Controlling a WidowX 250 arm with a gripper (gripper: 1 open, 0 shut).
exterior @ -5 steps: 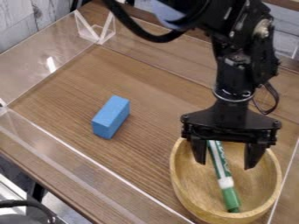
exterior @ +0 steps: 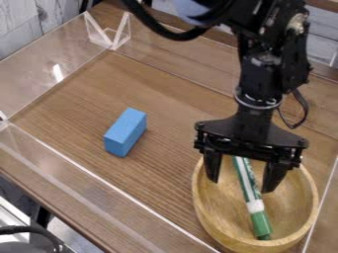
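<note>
My black gripper (exterior: 248, 150) is open over a tan bowl (exterior: 214, 219) at the lower right, its two fingers spread wide near the bowl's upper part. Inside the bowl a green and white marker-like stick (exterior: 258, 215) lies lengthwise between the fingers, its far end partly hidden under the gripper.
A blue block (exterior: 126, 132) lies on the wooden table (exterior: 93, 79) to the left. The middle and upper left of the table are clear, with a transparent rim along the left edge.
The gripper has shifted slightly left and changed its angle a little over the bowl. The stick, bowl and blue block look nearly unchanged.
</note>
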